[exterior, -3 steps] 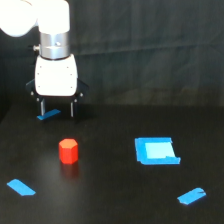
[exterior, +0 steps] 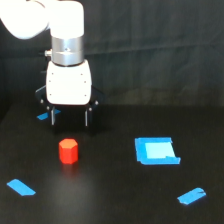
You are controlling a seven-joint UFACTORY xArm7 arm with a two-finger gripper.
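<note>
A red hexagonal block [exterior: 68, 151] rests on the black table, left of centre. Behind and above it, my gripper [exterior: 69, 118] points down with its two dark fingers wide apart. The space between them is empty, and the fingers are clear of the block. To the right lies a pale square patch [exterior: 159, 151] framed with blue tape [exterior: 139, 149], with nothing on it.
Short strips of blue tape lie at the front left [exterior: 20, 187], the front right [exterior: 191, 196] and the back left [exterior: 42, 116]. Bare table separates the block from the taped square. A dark curtain [exterior: 160, 60] hangs behind.
My gripper has shifted to the right and come lower in the view, closer to the red block. Its fingers stay apart. The block and the taped square have not moved.
</note>
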